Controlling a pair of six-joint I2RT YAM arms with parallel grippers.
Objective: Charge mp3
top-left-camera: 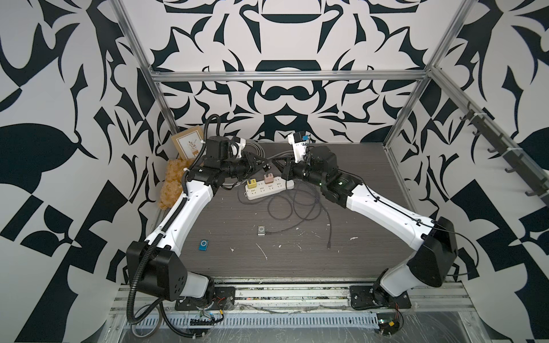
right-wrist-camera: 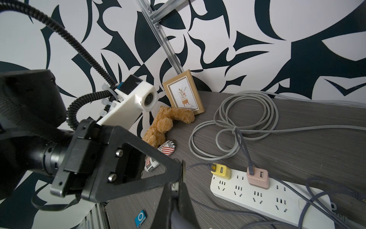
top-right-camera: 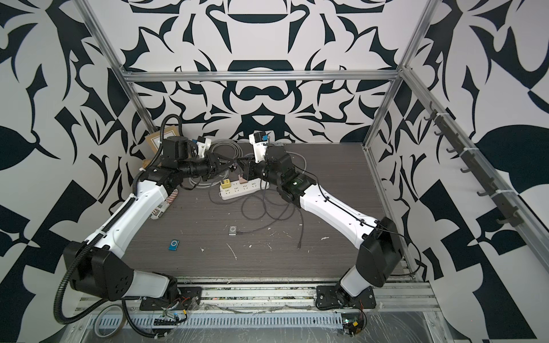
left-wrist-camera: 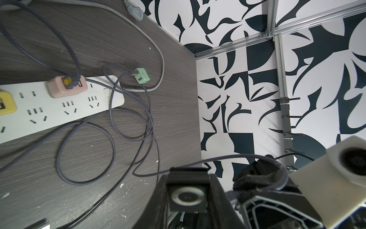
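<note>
In the left wrist view, a dark mp3 player point(left-wrist-camera: 188, 195) with a pale ring is gripped by my left gripper, which is shut on it. My right gripper is shut on a grey charging cable, whose length shows looping to it in the left wrist view. A small silvery connector tip point(right-wrist-camera: 175, 186) shows at its fingertips, right by the left gripper's tip. Whether the connector touches or enters the player cannot be told. Both grippers meet above the white power strip point(top-left-camera: 266, 193), as the top left view shows.
The strip carries a yellow adapter point(right-wrist-camera: 221, 171) and a pink adapter point(right-wrist-camera: 258, 177). A green adapter point(left-wrist-camera: 141, 76) lies behind it among loose cables. A blue player point(top-left-camera: 203, 244) and a silver player point(top-left-camera: 261, 231) rest on the front table. The table's right side is mostly clear.
</note>
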